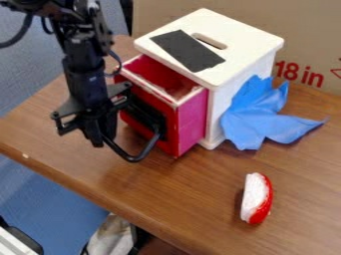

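Note:
A white wooden box with a dark panel on top stands at the back of the table. Its red and pink drawer is pulled out toward the left, open at the top. My black gripper is at the drawer's front on the left, low beside the dark front face. Its fingertips are hard to make out against the dark parts and cables, so whether it is open or shut is unclear.
A crumpled blue cloth lies against the box's right side. A red-and-white object lies on the front right of the wooden table. A cardboard sheet stands behind. The table's front-left edge borders a blue-grey floor.

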